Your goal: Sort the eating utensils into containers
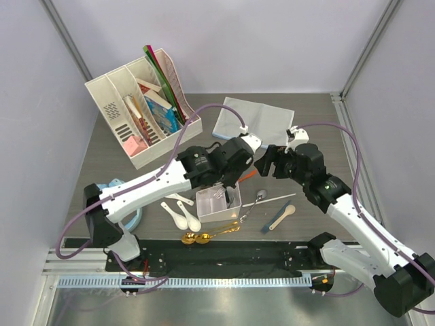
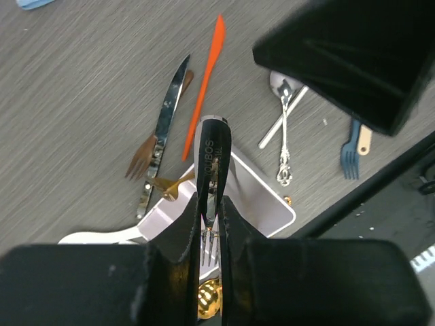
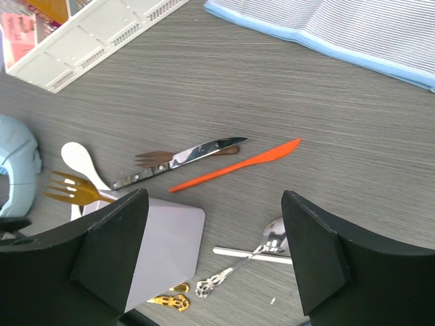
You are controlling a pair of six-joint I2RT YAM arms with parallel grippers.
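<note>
My left gripper is shut on a black-handled fork (image 2: pixel 213 156), held upright over a small pale container (image 1: pixel 217 212). A gold fork (image 3: pixel 80 192) rests at that container's rim. Beyond it lie a steel knife (image 3: pixel 204 150), a wooden fork (image 2: pixel 143 156) and an orange knife (image 3: pixel 241 164). A silver spoon (image 2: pixel 283 129), white chopstick (image 1: pixel 275 198), blue fork (image 2: pixel 350 153) and wooden spoon (image 1: pixel 288 211) lie to the right. My right gripper (image 1: pixel 265 160) is open and empty above the table's right part.
A white divided organizer (image 1: pixel 105 95) with books stands back left; a folded cloth (image 1: pixel 255 119) lies at the back. White spoons (image 1: pixel 191 222) and gold spoons (image 1: pixel 204 238) lie left of and in front of the container. A blue object (image 3: pixel 19 163) sits at far left.
</note>
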